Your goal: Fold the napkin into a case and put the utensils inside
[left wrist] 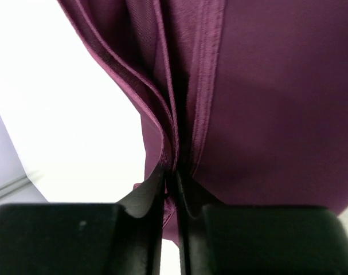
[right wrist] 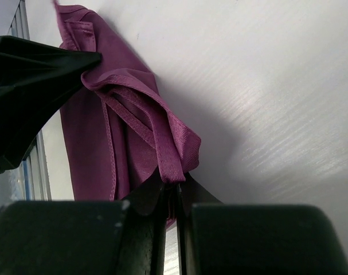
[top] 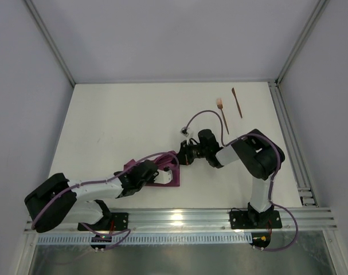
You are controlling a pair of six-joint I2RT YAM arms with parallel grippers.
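Observation:
The maroon napkin (top: 171, 180) lies folded near the table's front middle, its layered hem edges bunched in ridges. My left gripper is at one end; in its wrist view the fingers close around the stacked edges, though how tightly is unclear. My right gripper is shut on the other end of the napkin, a folded flap rising over its fingertips. A wooden fork (top: 219, 106) and a slim wooden utensil (top: 237, 101) lie at the back right.
The white table (top: 110, 114) is clear across the back left and middle. Grey walls and metal rails border it.

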